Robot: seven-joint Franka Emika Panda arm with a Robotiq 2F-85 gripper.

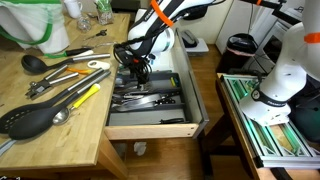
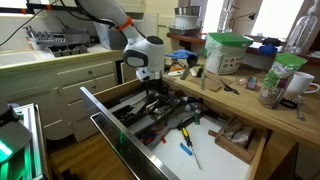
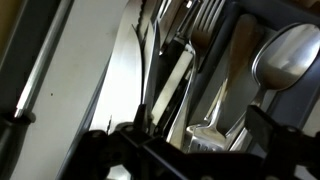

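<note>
My gripper is open and points down into the open drawer (image 1: 150,131). In the wrist view its dark fingers stand apart at the bottom edge, with nothing held between them. Below lie a fork (image 3: 204,30), a spoon (image 3: 287,58) and a brown-handled utensil (image 3: 240,50), with a white-bladed knife (image 3: 122,75) to the left. From the side, the gripper (image 1: 138,72) is at the drawer's back left part, above dark utensils. The exact gap between fingertips and cutlery is hard to judge.
The wooden counter (image 1: 30,160) beside the drawer holds black ladles, a slotted spoon (image 1: 25,122) and a yellow-handled tool (image 1: 84,97). A white pot (image 1: 48,35) stands farther back. A yellow-handled screwdriver lies in the drawer's other part.
</note>
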